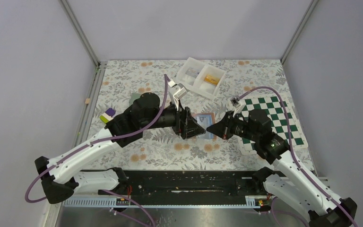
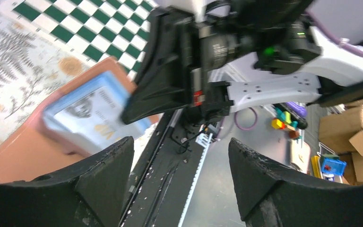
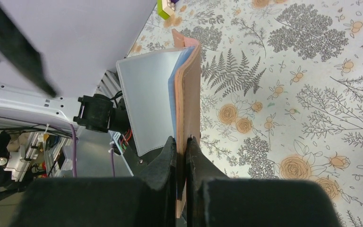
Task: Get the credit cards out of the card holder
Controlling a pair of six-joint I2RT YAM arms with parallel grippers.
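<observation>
My right gripper is shut on the brown card holder [image 3: 194, 94], which stands edge-on with a pale panel [image 3: 146, 99] spread to its left. In the left wrist view the holder [image 2: 16, 156] lies open, showing a blue-edged window [image 2: 97, 113] with a printed card inside. My left gripper is open, its fingers apart, with no card between them; the holder appears beyond its left finger. One dark left finger [image 3: 19, 47] also shows, blurred, in the right wrist view. From above, both grippers meet around the holder [image 1: 212, 119] and partly cover it.
Behind the arms stands a white two-compartment tray [image 1: 197, 88], with an orange card [image 1: 211, 79] in its right compartment and a pale item in the left. A green-and-white checkered board [image 1: 281, 125] lies at right. A small yellow-and-purple block [image 1: 107, 116] sits at left.
</observation>
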